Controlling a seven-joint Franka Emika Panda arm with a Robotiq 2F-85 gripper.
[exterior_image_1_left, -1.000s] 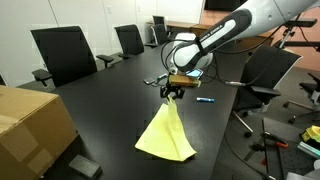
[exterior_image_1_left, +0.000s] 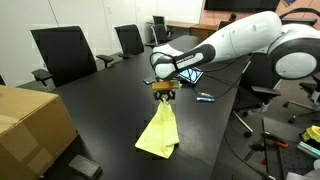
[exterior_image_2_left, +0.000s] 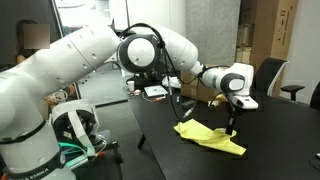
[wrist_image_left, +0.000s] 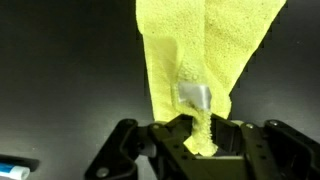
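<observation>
A yellow cloth (exterior_image_1_left: 158, 137) lies partly on the dark table, with one end lifted and bunched up. My gripper (exterior_image_1_left: 165, 97) is shut on that gathered end, a little above the table. In the wrist view the cloth (wrist_image_left: 205, 50) runs from between the fingers out over the table top, creased where it is pinched. From the other side, exterior view 2 shows the cloth (exterior_image_2_left: 207, 136) spread low beneath the gripper (exterior_image_2_left: 231, 128).
A cardboard box (exterior_image_1_left: 35, 130) stands at the table's left, with a small dark block (exterior_image_1_left: 85, 166) near it. A blue-and-white marker (exterior_image_1_left: 205, 98) lies to the right of the gripper. Office chairs surround the table, whose middle is mostly clear.
The gripper has shifted slightly left in exterior view 1 with the cloth's end in it. The part on the table has drawn in and looks narrower, its lower right corner pulled leftward.
</observation>
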